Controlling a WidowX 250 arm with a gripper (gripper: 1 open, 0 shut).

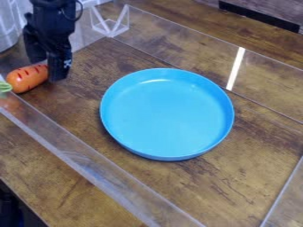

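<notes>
My black gripper [50,62] hangs at the upper left with its fingers open, lowered to just over an orange toy carrot [28,76] with a green top. The carrot lies on the wooden surface at the left edge, partly behind the fingers; whether they touch it I cannot tell.
A large blue plate [166,113] fills the middle. Clear transparent strips run along the surface around it. A pale round object is partly in view at the upper left corner. The wood to the right of the plate is clear.
</notes>
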